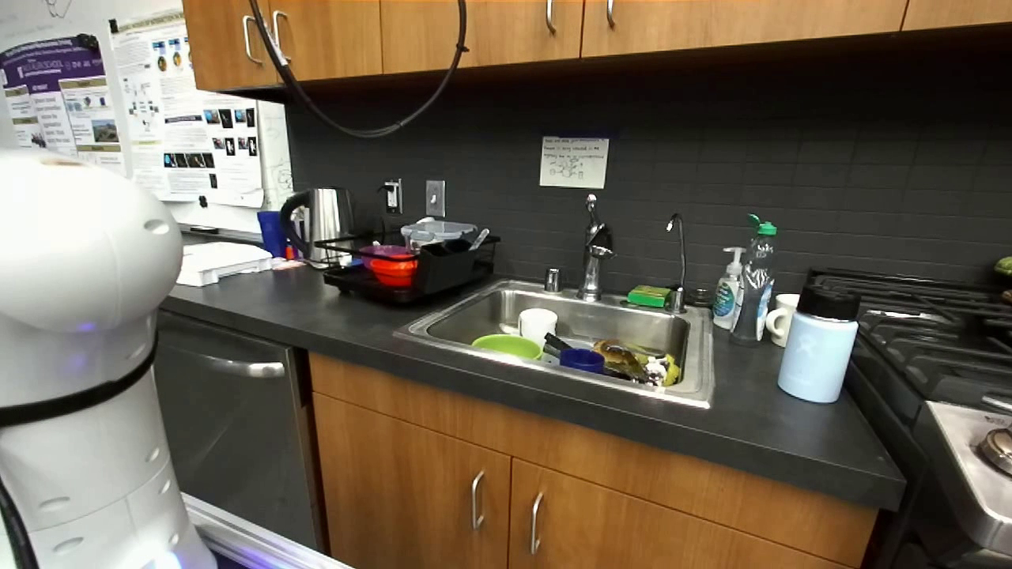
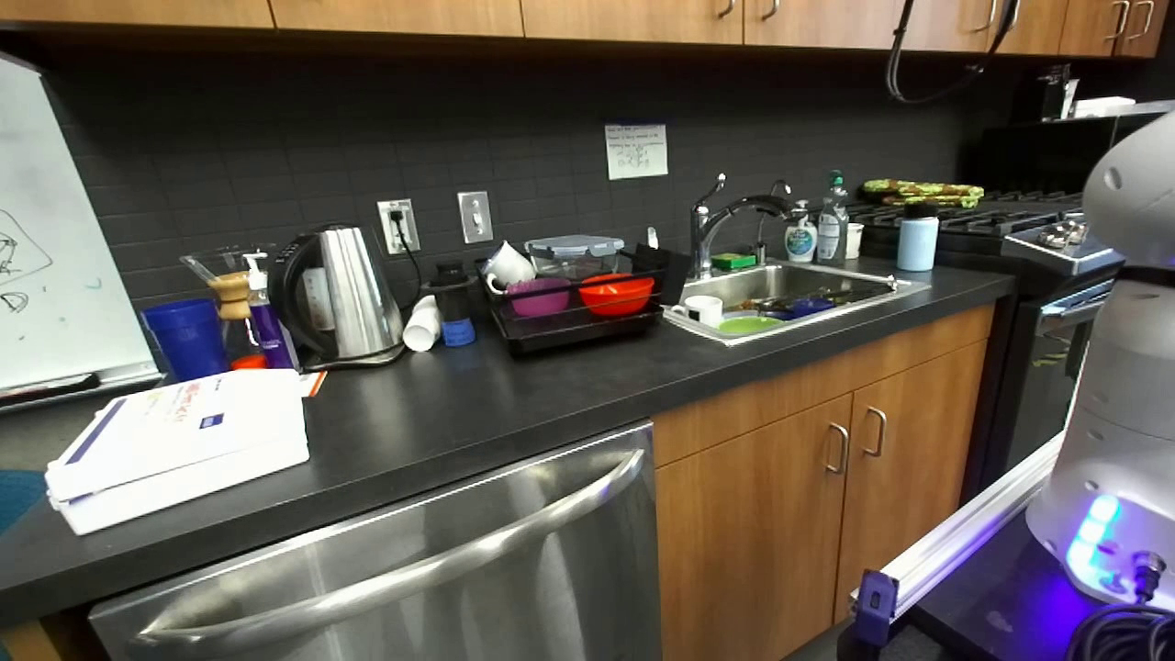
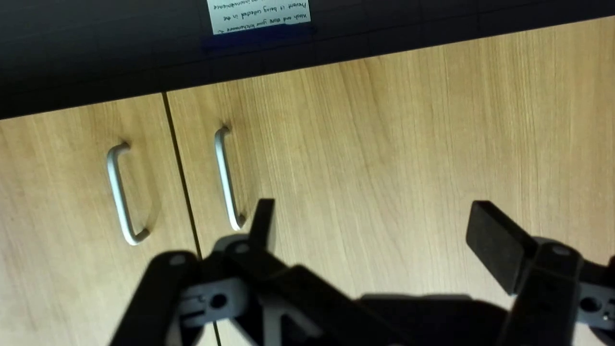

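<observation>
My gripper is open in the wrist view, its two black fingers wide apart and nothing between them. Behind it are the closed wooden doors of the upper cabinet (image 3: 375, 144). Two silver bar handles, one (image 3: 120, 196) on each side of the door seam, lie left of the middle; the nearer handle (image 3: 227, 179) appears just above the left finger (image 3: 264, 224), and whether they touch cannot be told. Neither exterior view shows the gripper; only the white arm (image 1: 81, 284) and a hanging black cable (image 1: 446, 81) appear there.
Below the cabinets, the sink (image 1: 697, 370) holds a white mug, a green bowl and other dishes. A dish rack (image 2: 573, 330), kettle (image 2: 358, 292) and white box (image 2: 187, 435) stand on the counter. A light blue bottle (image 1: 817, 351) is beside the stove (image 1: 920, 332).
</observation>
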